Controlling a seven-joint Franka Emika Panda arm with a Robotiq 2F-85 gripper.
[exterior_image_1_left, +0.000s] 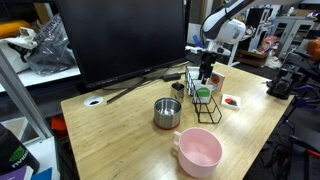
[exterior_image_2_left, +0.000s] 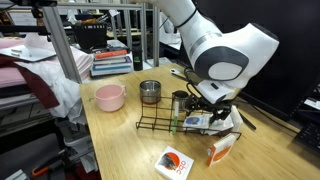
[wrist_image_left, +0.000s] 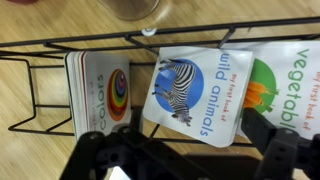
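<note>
A black wire rack holds several small board books. The wild animals book, with a zebra on a blue circle, lies in its middle. To one side is the colors book, and to the other the vegetables book, partly covered by a finger. My gripper is open above the rack, its fingers apart on either side of the wild animals book. In exterior view 2, the white arm reaches down to the rack. Whether the fingers touch the book cannot be told.
On the table are a metal pot, a small metal cup and a pink pot. One book lies flat outside the rack; another stands beside it. The black screen is behind. The left tabletop is clear.
</note>
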